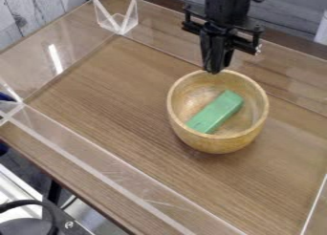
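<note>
A round wooden bowl (192, 134) stands on the right half of the table, a green rectangular block (216, 112) lying tilted diagonally inside it. My black gripper (215, 65) hangs just above the bowl's back rim, fingers pointing down. It looks shut, with nothing visible between its fingers.
The wooden table (96, 115) is mostly clear on the left and front. A clear plastic piece (117, 17) stands at the back left. A dark round object (32, 224) is at the lower left edge.
</note>
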